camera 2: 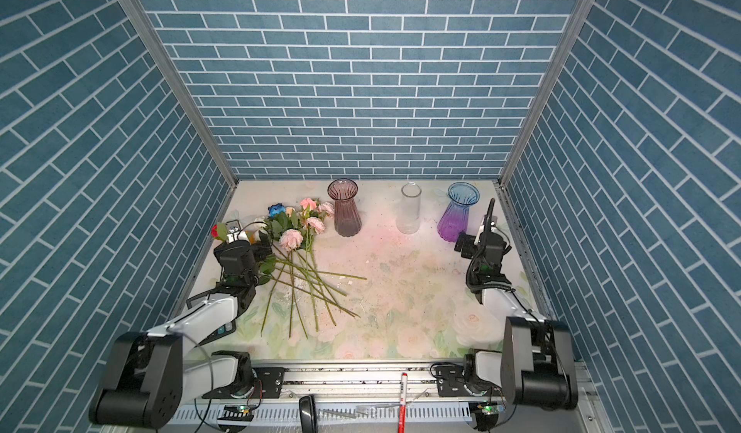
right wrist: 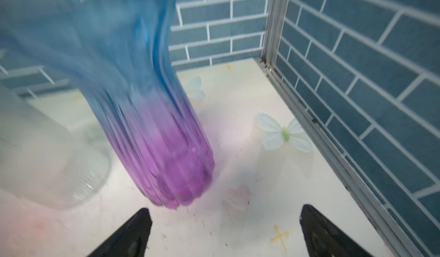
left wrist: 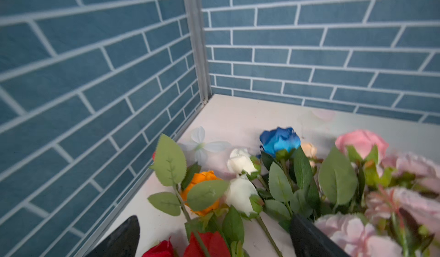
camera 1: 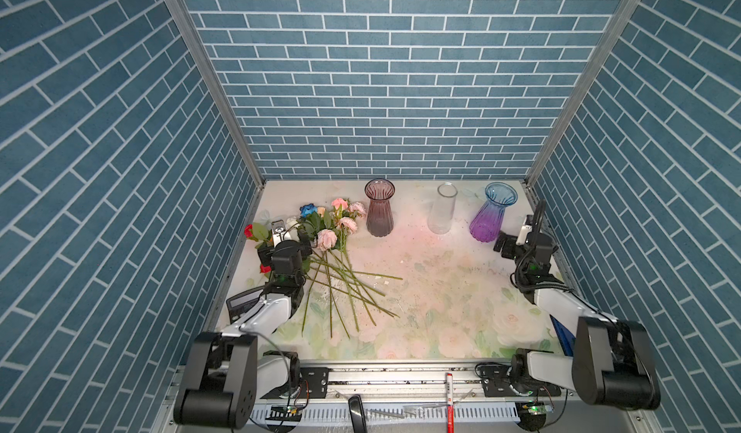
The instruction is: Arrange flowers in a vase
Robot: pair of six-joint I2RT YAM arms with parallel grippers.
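Observation:
Loose flowers lie on the left of the table: a blue rose [left wrist: 279, 140], white roses [left wrist: 240, 195], an orange rose [left wrist: 201, 188], red roses [left wrist: 206, 245], pink flowers [camera 1: 326, 238], with long stems pointing frontward. My left gripper is open over them, nothing held. Three vases stand along the back: smoky mauve [camera 1: 379, 213], clear [camera 1: 441, 215], blue-purple [camera 1: 486, 220]. My right gripper is open just right and front of the blue-purple vase, which fills much of the right wrist view, with nothing between its fingers.
The table [camera 1: 440, 294] is clear at centre and front right. Tiled walls [camera 1: 386, 85] enclose it at back and sides; the right gripper is near the right edge. A red marker [camera 1: 449, 402] lies on the front rail.

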